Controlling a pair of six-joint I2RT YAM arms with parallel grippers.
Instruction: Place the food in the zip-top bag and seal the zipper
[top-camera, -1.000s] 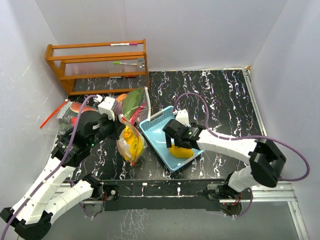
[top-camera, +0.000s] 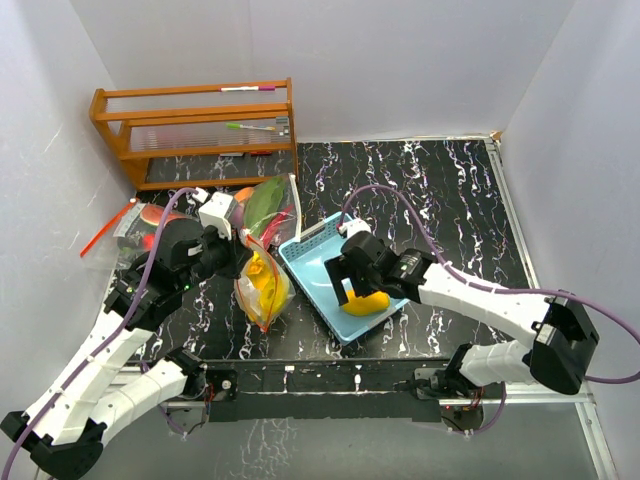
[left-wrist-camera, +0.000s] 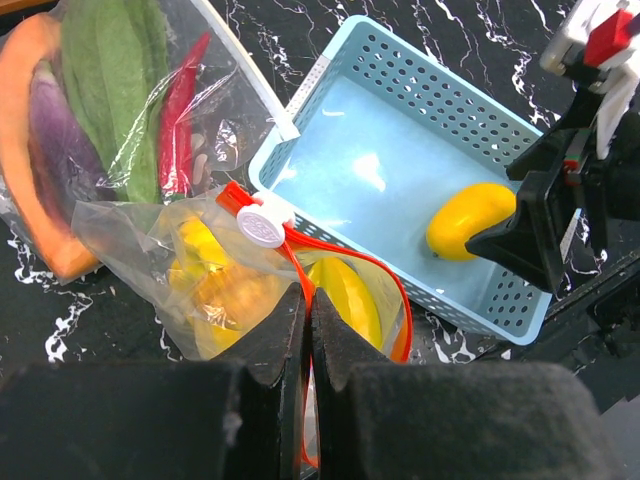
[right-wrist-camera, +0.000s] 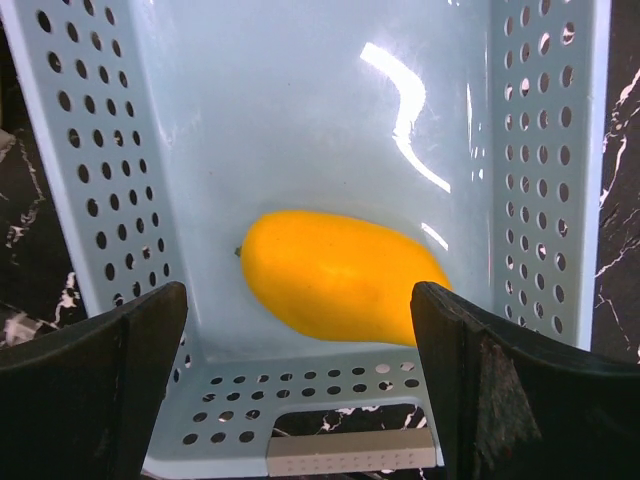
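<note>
A clear zip bag (left-wrist-camera: 215, 275) with an orange-red zipper rim and white slider (left-wrist-camera: 262, 226) holds yellow food pieces (left-wrist-camera: 345, 300). Its mouth gapes on the right side. My left gripper is shut at the rim's near edge, the bag's film and red strip running between its fingertips. In the blue basket (left-wrist-camera: 370, 110) lies one yellow food piece (right-wrist-camera: 340, 280), toward the near end. Over it hangs my right gripper, wide open; the piece lies just beyond the fingers, its right end partly behind one of them.
A filled bag of vegetables (left-wrist-camera: 120, 110) sits left of the basket, and another filled bag (top-camera: 140, 228) lies at far left. A wooden rack (top-camera: 200, 130) stands at the back. The counter right of the basket is clear.
The right gripper has shifted and turned slightly above the yellow piece in the basket, uncovering more of it. The left arm and the bag stay put.
</note>
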